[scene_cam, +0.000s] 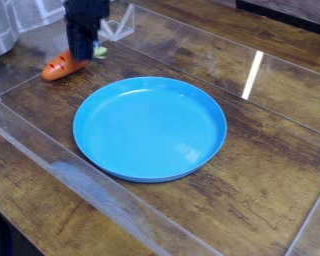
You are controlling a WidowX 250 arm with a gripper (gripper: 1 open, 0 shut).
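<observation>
An orange carrot [63, 66] lies on the wooden table at the upper left, its green top showing just right of the gripper. The dark gripper [85, 50] is over the carrot's upper part, coming down from the top edge. Its fingers are too dark and small to tell how far apart they are or whether they touch the carrot. A large blue plate [149, 130] lies in the centre, below and right of the carrot.
A clear plastic-like border runs along the left and the back of the work area. A whitish object [3, 20] stands at the top-left corner. The table [243, 190] is bare to the right of the plate.
</observation>
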